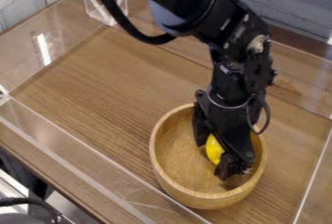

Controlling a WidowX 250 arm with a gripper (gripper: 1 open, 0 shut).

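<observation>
A round wooden bowl [182, 174] sits at the lower centre of the camera view. A yellow object [213, 150] lies inside it. My black gripper [218, 148] reaches down into the bowl over the yellow object, its fingertips around it. Whether it grips the object is hard to tell, as the dark fingers partly hide it.
The wooden table [91, 82] is clear to the left and behind the bowl. Clear plastic edging runs along the left and right sides. A black cable lies at the lower left, and a small clear object stands at the back left.
</observation>
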